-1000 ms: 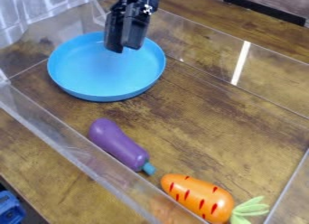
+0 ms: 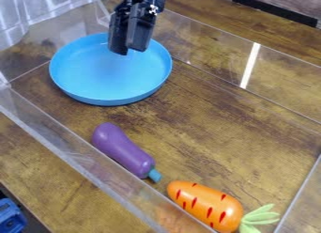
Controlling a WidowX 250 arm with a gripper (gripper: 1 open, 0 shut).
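Observation:
My black gripper (image 2: 129, 38) hangs over the back of a round blue plate (image 2: 107, 86) at the upper left; whether its fingers are open or shut cannot be made out. A purple eggplant toy (image 2: 122, 149) lies in front of the plate, and an orange carrot toy (image 2: 205, 206) with green leaves lies at the bottom right.
The wooden surface (image 2: 232, 129) is clear to the right of the plate. Clear plastic walls run along the left and right edges. A blue object (image 2: 7, 218) sits at the bottom left corner.

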